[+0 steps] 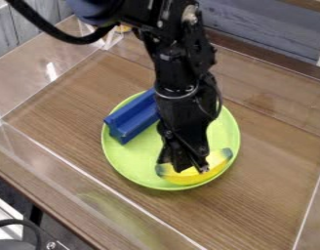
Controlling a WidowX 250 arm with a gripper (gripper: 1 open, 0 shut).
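My black gripper (182,158) points down over a green plate (130,154), its tip just above or at a yellow curved object (191,177), banana-like, on the plate's front right. The fingers are dark and overlap; whether anything is between them is hard to tell. A blue block (130,115) lies on the plate's left side, beside the arm.
The plate rests on a wooden surface (267,166) with clear room to left and right. A clear rim runs along the front left. A pale wall (267,34) stands behind, and a small yellow item is partly hidden at the back.
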